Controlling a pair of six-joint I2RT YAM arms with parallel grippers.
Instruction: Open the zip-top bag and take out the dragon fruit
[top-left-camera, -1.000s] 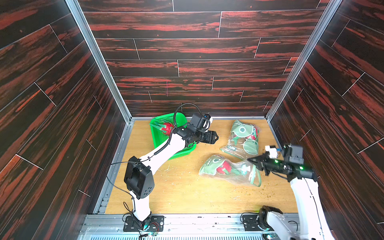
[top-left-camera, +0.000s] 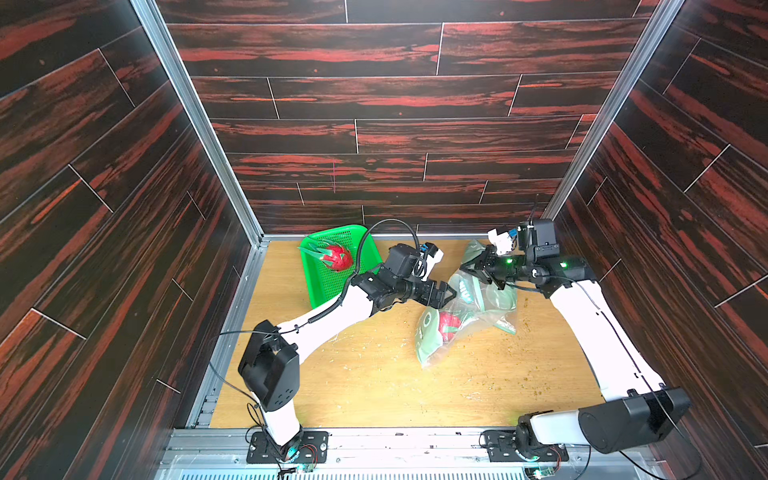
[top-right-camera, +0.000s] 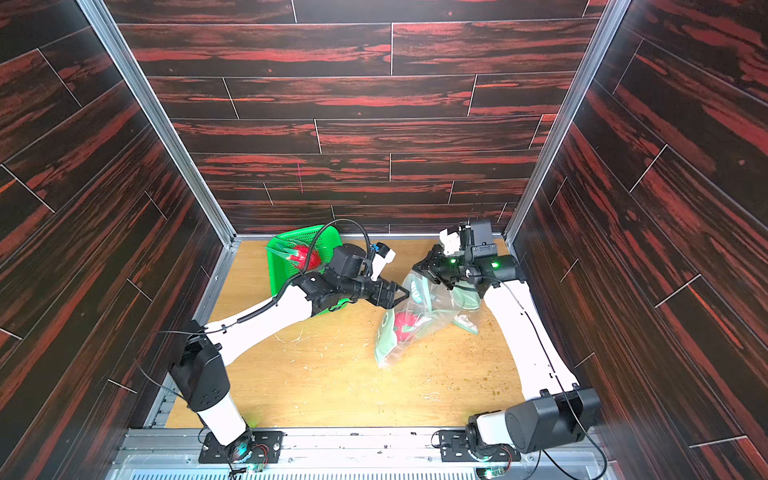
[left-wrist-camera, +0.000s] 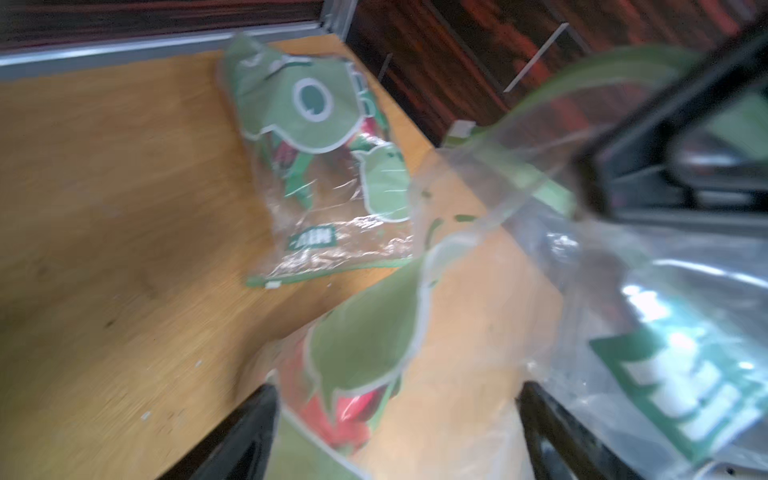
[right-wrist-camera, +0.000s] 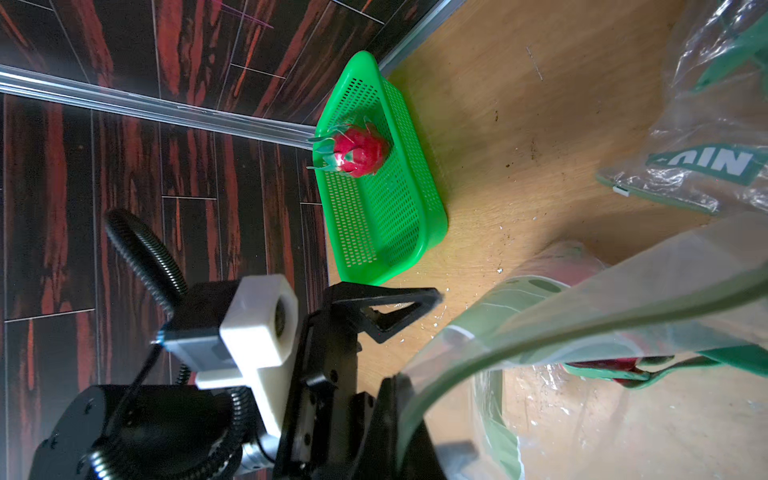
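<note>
The clear zip bag (top-left-camera: 460, 320) with green print stands raised off the table, its mouth end up near my right gripper (top-left-camera: 478, 268). Inside, low down, is a red dragon fruit (top-left-camera: 449, 324), partly covered by print. In the right wrist view, my right gripper has its fingers nearly together, and the bag's green rim (right-wrist-camera: 560, 340) runs between them. How firmly the film is caught there does not show. My left gripper (top-left-camera: 445, 296) is open beside the bag's left side; in the left wrist view, film (left-wrist-camera: 480, 344) fills much of the space ahead of its blurred fingers.
A green basket (right-wrist-camera: 432, 212) at the back left holds a dragon fruit (right-wrist-camera: 360, 152). Behind the raised bag, a second printed bag (left-wrist-camera: 336, 192) lies flat with red fruit inside. Front and left table areas are clear.
My right gripper has moved back and left, swinging the bag's mouth end up and over the second bag. My left gripper has come rightward, close to the bag, and opened.
</note>
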